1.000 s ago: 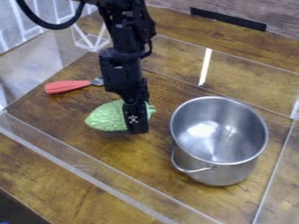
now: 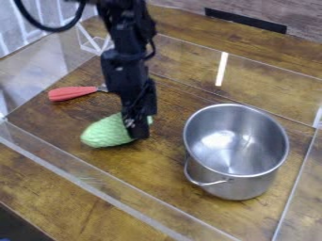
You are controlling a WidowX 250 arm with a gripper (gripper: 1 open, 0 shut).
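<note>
A green textured oval object [image 2: 111, 134] lies on the wooden table in the camera view, left of the steel pot. My black gripper [image 2: 136, 124] is lowered over its right end, the fingers at or around it; whether they grip it is hard to tell.
A steel pot [image 2: 235, 149] with a wire handle stands to the right. A red-handled utensil [image 2: 73, 92] lies at the upper left. The bare wooden table [image 2: 113, 198] is clear in front, and clear plastic panels edge the work area.
The green object has moved left and toward the camera, and the gripper has shifted slightly left and turned along with it.
</note>
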